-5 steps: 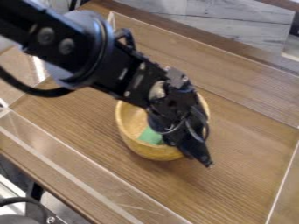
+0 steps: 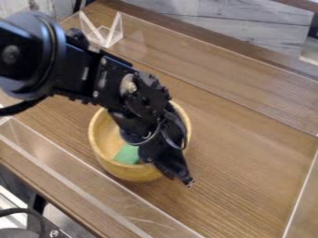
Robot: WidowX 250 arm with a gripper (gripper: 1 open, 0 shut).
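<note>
A yellow bowl sits on the wooden table toward the lower left of centre, with a green object inside it. My black gripper reaches over the bowl and down at its right front rim, shut on that rim as far as can be seen; the fingertips are dark and partly hidden by the gripper's body. The bowl's right side is mostly covered by the gripper.
A clear plastic stand is at the back left. The wooden table is bare to the right and behind. A clear ledge runs along the front left edge, with a dark cable at the lower left corner.
My gripper and the bowl, with the green object in it, have moved together leftward and slightly toward the front of the table.
</note>
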